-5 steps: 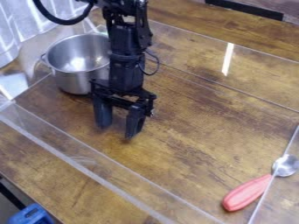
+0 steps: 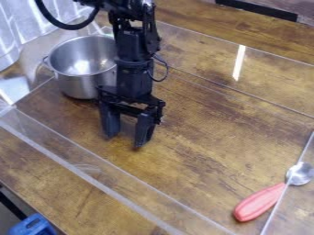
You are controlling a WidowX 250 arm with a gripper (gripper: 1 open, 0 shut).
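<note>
My black gripper (image 2: pixel 128 127) points down at the wooden counter (image 2: pixel 185 174), left of centre, with its two fingers low at or just above the surface and spread apart. I see nothing clearly held between them, though the dark fingers are hard to make out. A steel pot (image 2: pixel 76 62) stands behind and to the left of the gripper, partly hidden by the arm.
A spoon with a pink handle (image 2: pixel 260 202) lies at the lower right. A blue object (image 2: pixel 35 226) is at the lower left corner. The middle and right of the counter are mostly clear.
</note>
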